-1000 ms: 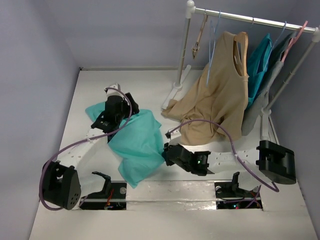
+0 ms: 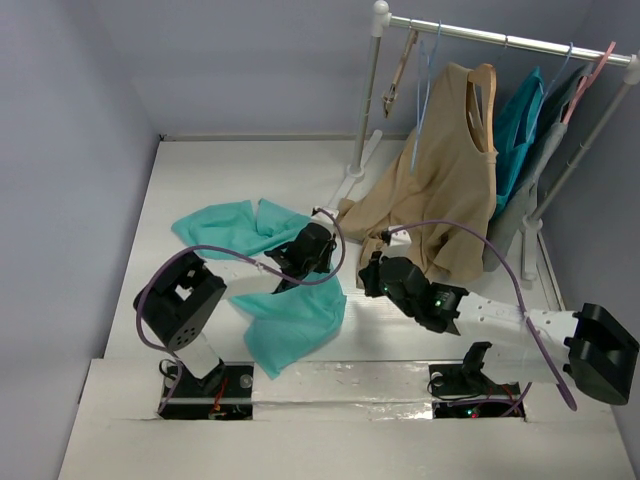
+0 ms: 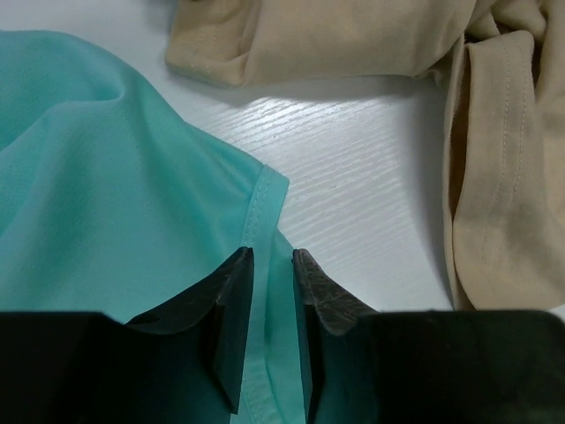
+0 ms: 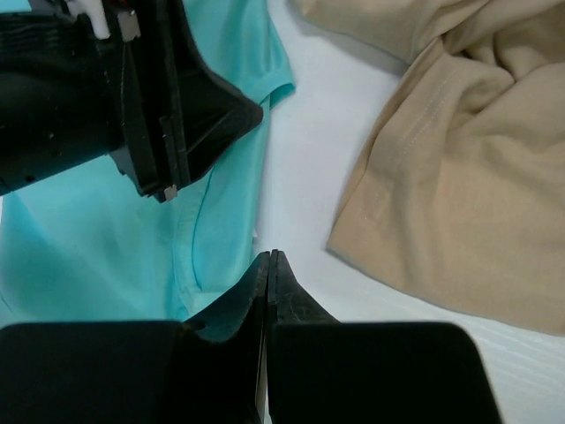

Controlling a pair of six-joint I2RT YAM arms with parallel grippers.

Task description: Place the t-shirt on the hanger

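A turquoise t-shirt (image 2: 290, 320) (image 3: 132, 203) lies spread and folded on the white table at centre-left. My left gripper (image 2: 322, 250) is over its right edge, fingers slightly parted, with no cloth visibly held between the tips. My right gripper (image 2: 372, 270) is shut, nothing showing between its fingers, right of the t-shirt near the hem of the beige garment (image 2: 450, 150) (image 4: 450, 194) that hangs from a wooden hanger. The left gripper's black body shows at upper left in the right wrist view.
A white rail rack (image 2: 510, 42) at the back right holds several hangers, beige, teal and grey garments (image 2: 515, 140). The beige garment's lower part lies on the table. Bare table (image 2: 200, 160) shows at the back left.
My left gripper has moved right across the t-shirt. My right gripper has moved up and right, away from the t-shirt's lower right edge.
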